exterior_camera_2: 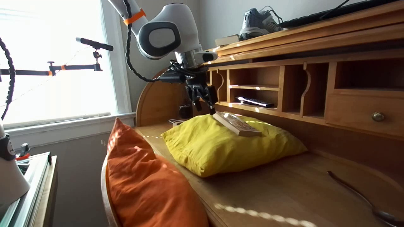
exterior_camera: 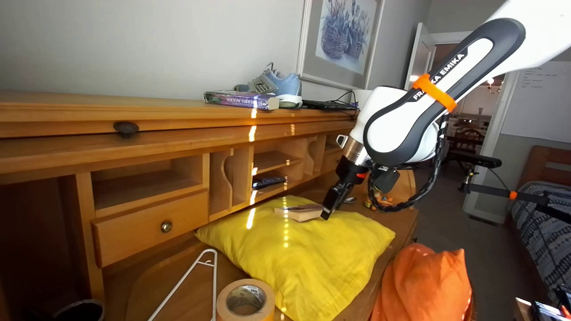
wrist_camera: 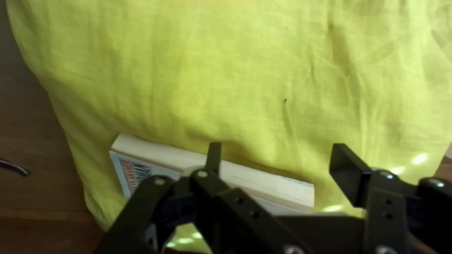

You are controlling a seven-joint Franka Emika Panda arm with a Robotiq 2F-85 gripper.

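Note:
A paperback book (exterior_camera: 300,215) lies flat on the yellow pillow (exterior_camera: 299,257), towards its far side. In the wrist view the page edge of the book (wrist_camera: 262,180) runs slantwise below the fingers, and part of its cover is hidden by the gripper. My gripper (exterior_camera_2: 205,109) points down at the near-window end of the book (exterior_camera_2: 237,125). Its two fingers stand apart in the wrist view, one over the book and the other past its right end. Nothing is held between them; whether a fingertip touches the book I cannot tell.
The desk's cubbyholes (exterior_camera: 275,160) rise behind the pillow. An orange pillow (exterior_camera_2: 147,181) sits in front of the desk. A tape roll (exterior_camera: 246,300) and a white hanger (exterior_camera: 187,283) lie left of the yellow pillow; a toy car (exterior_camera: 377,202) is behind the arm.

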